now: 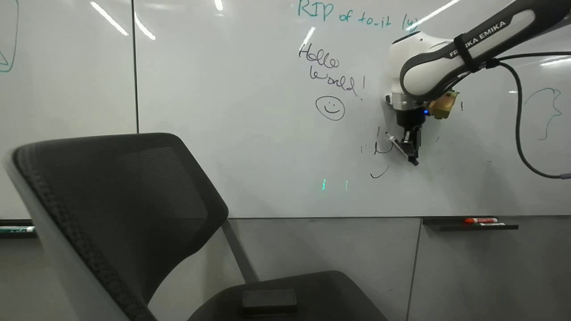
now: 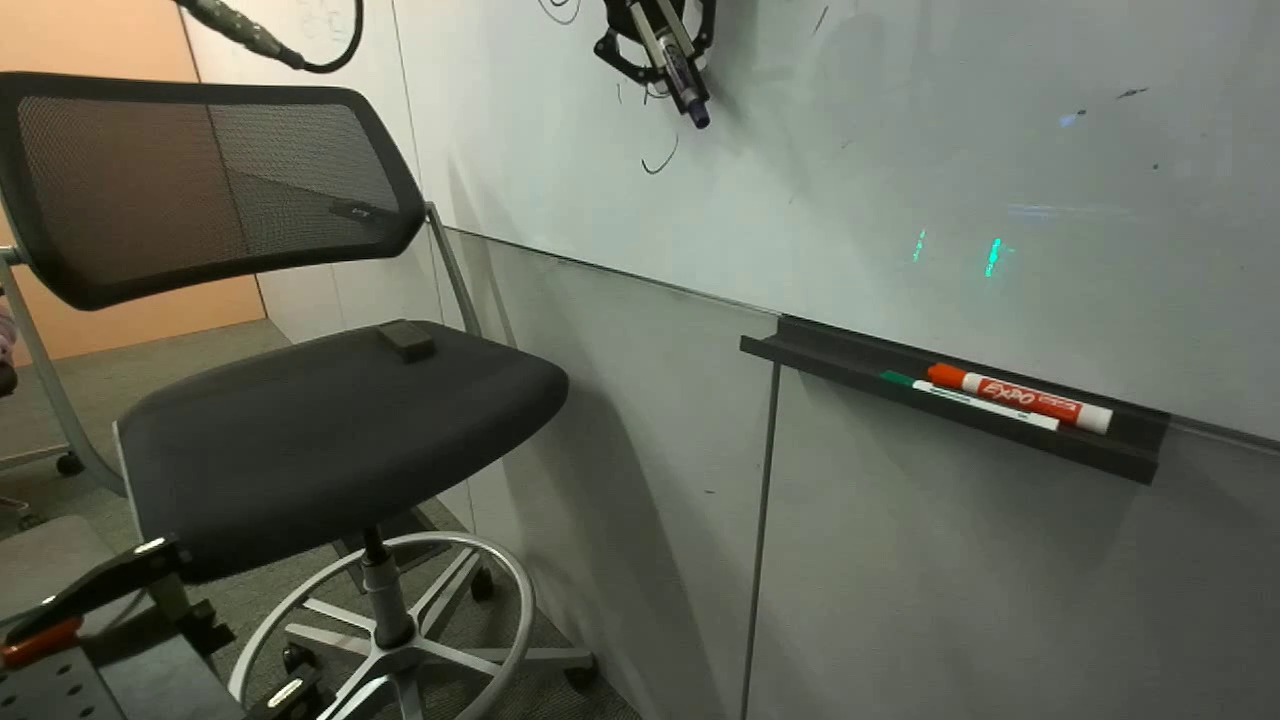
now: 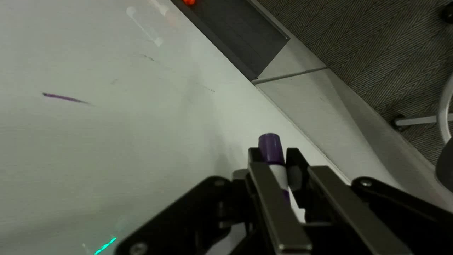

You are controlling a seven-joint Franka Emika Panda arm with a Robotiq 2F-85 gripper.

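My gripper [image 1: 411, 152] points downward in front of the whiteboard [image 1: 257, 160], shut on a slim marker with a white barrel and a purple end. In the wrist view the marker's purple end [image 3: 270, 148] shows between the fingertips, and its white barrel runs back between the fingers. Seen from the first exterior side, the marker [image 1: 395, 141] lies tilted across the fingers, its white end up to the left. The second exterior view has the marker [image 2: 678, 74] slanting down to its dark end. Whether it touches the board cannot be told.
A black tray [image 2: 828, 354] on the board's lower edge holds a red marker [image 2: 1026, 397] and a thin green-capped marker [image 2: 984, 406]. A chair [image 2: 348, 420] with a dark block [image 2: 407, 340] on its seat stands near. Several pen strokes mark the board.
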